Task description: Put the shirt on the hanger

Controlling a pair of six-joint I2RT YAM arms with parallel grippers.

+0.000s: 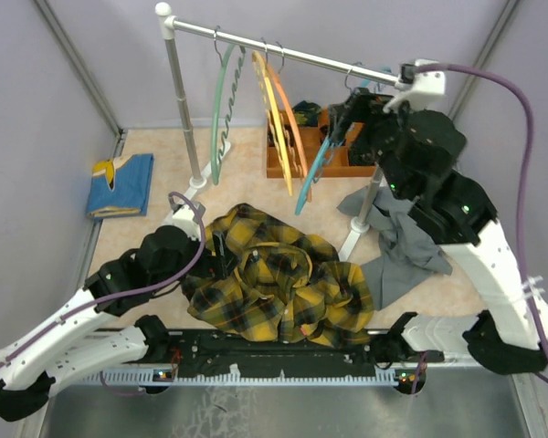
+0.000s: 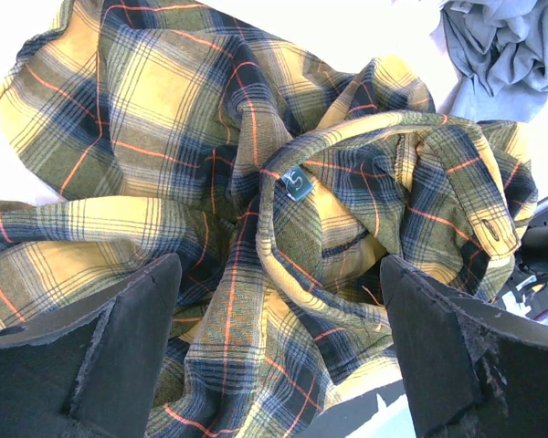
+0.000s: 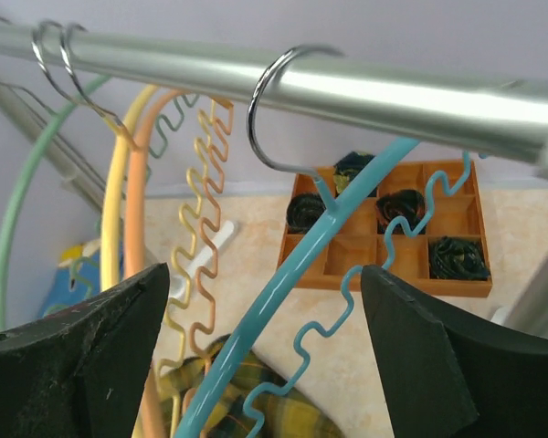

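Observation:
The yellow and black plaid shirt (image 1: 283,283) lies crumpled on the table, its collar and blue tag (image 2: 297,182) facing up in the left wrist view. Over its left part my left gripper (image 1: 221,255) stands open, with its fingers (image 2: 100,356) apart. Up at the rail, the blue hanger (image 3: 283,278) hangs by its metal hook (image 3: 265,119). My right gripper is open around that hanger, whose shoulder bar runs slantwise between the fingers. Whether a finger touches it I cannot tell. The right arm partly hides the hanger's upper end from above.
Green (image 1: 225,114), yellow (image 1: 276,119) and orange (image 1: 292,128) hangers share the silver rail (image 1: 256,44). Behind stands a wooden compartment box (image 1: 274,164). A folded blue cloth (image 1: 121,187) lies left, a grey cloth (image 1: 402,251) right.

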